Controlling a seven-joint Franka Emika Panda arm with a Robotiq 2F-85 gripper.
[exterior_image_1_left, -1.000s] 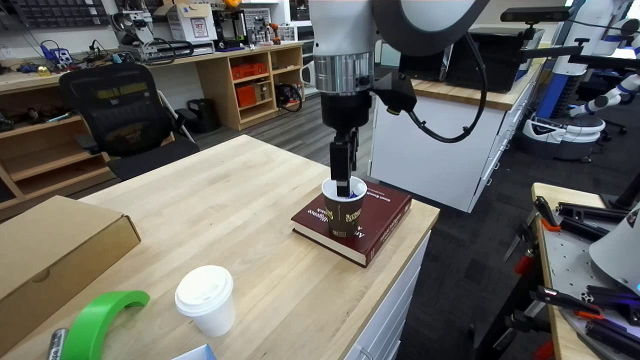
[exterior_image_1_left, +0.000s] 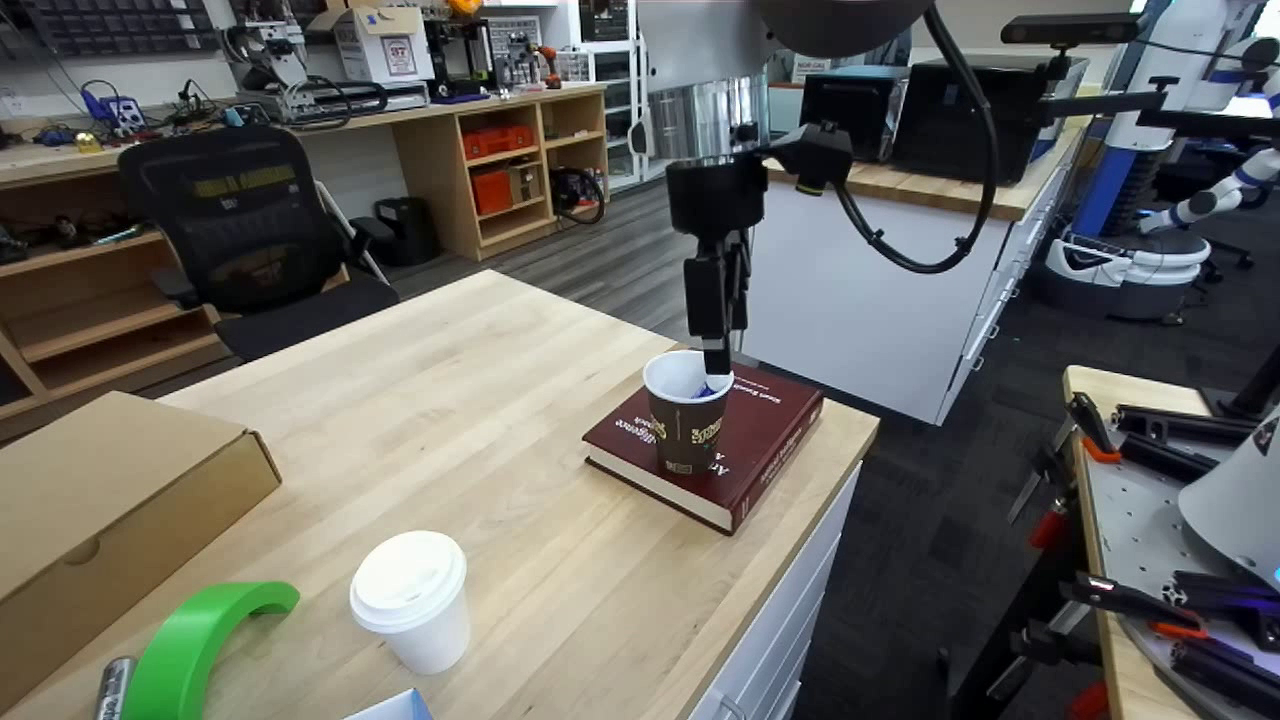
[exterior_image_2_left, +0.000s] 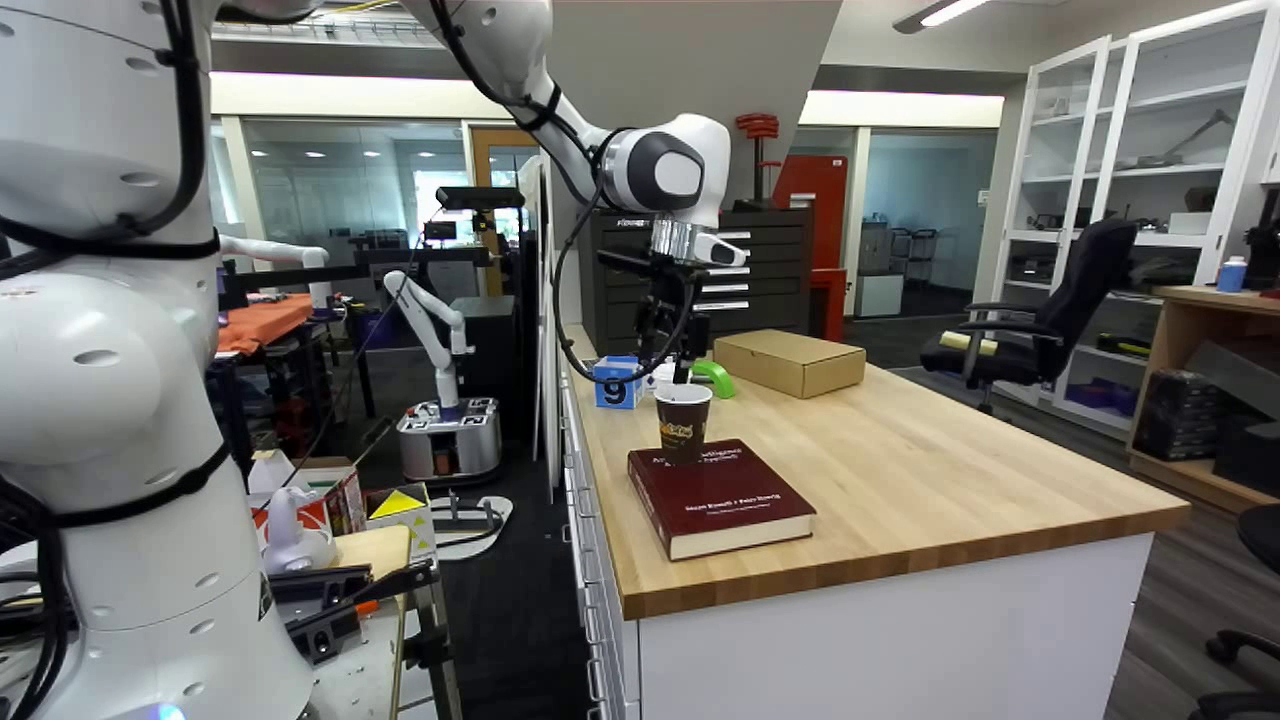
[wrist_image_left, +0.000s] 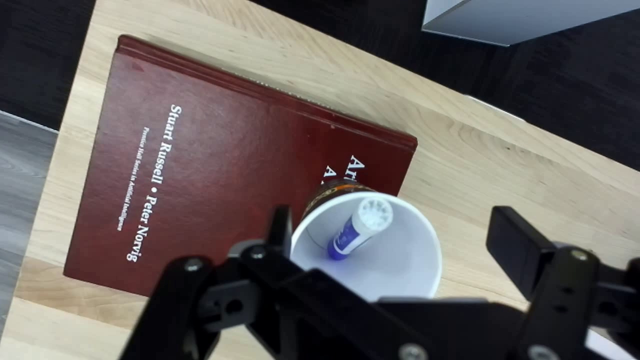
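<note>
A dark paper cup (exterior_image_1_left: 687, 426) with a white inside stands upright on a maroon book (exterior_image_1_left: 774, 414). Inside the cup leans a small white and purple tube (wrist_image_left: 360, 228), its ribbed white end upward. Directly above the cup hangs my gripper, pointing down. Its fingers are wide apart, with one black finger (wrist_image_left: 519, 252) out to the right of the cup in the wrist view and the other at its left rim. Nothing is gripped. Whether the left finger touches the cup, I cannot tell.
On the wooden table (exterior_image_1_left: 444, 348) stand a white lidded cup (exterior_image_1_left: 414, 600), a green arch (exterior_image_1_left: 192, 642) and a cardboard box (exterior_image_1_left: 120, 516). A blue numbered box (exterior_image_2_left: 617, 382) sits near the table's side edge. The book lies close to a corner; the table's middle is clear.
My gripper has risen and shifted slightly right in exterior view 1, its fingertips now higher against the cup's opening. Cup and book have stayed in place.
</note>
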